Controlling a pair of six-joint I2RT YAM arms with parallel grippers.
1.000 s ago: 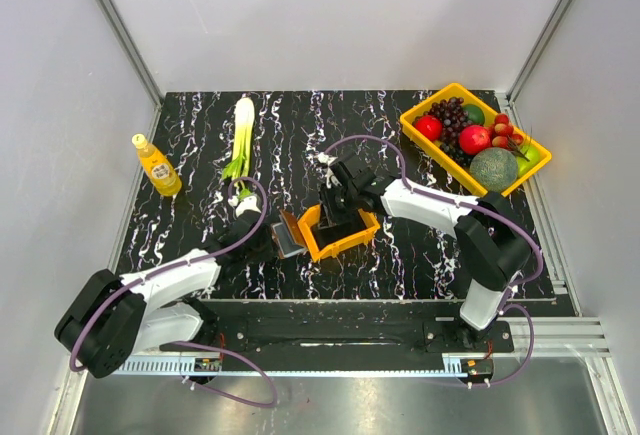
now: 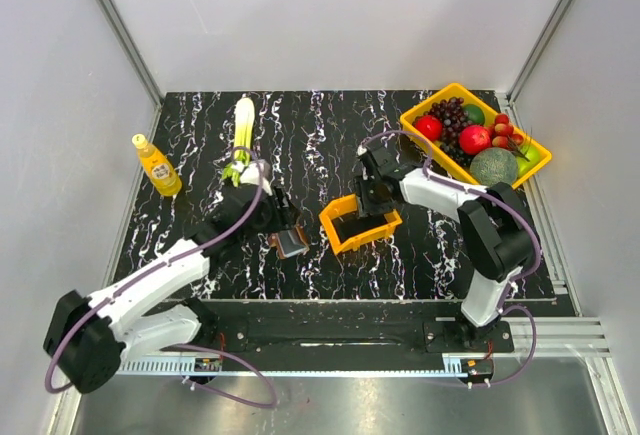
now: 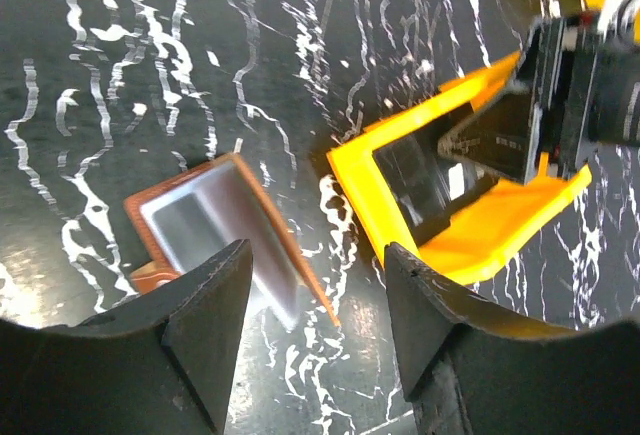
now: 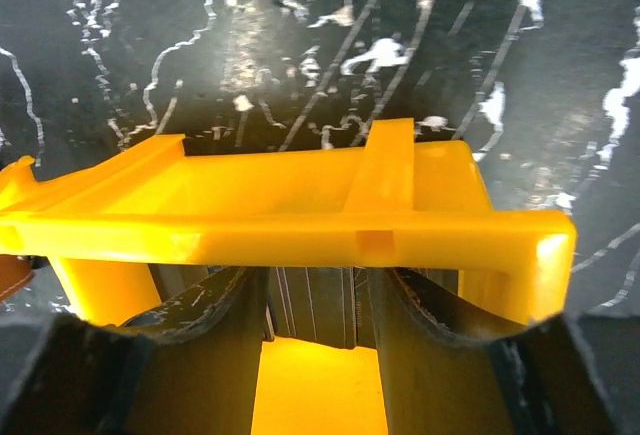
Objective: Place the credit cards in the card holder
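Observation:
The card holder (image 2: 289,240), brown outside with a pale, glossy inside, stands partly opened on the black marbled table. My left gripper is open above its right side, with nothing held. To its right, a yellow basket (image 3: 362,187) holds dark, flat cards (image 3: 412,163), one bearing a small white patch. My right gripper (image 2: 372,205) reaches into this basket at its back. In the right wrist view, the right gripper is open, and dark card edges (image 4: 312,307) show in its gap; they do not look clamped. The basket's rim hides part of the fingers.
At the back right is a larger yellow basket (image 2: 409,121) full of fruit. A yellow bottle (image 2: 158,165) stands at the left, near a leek (image 2: 243,130). Bare table (image 2: 300,135) stretches behind the holder and the small basket.
The small basket has shifted right, away from the card holder, and my right gripper has moved right with it. My left gripper has come rightward and back, over the holder.

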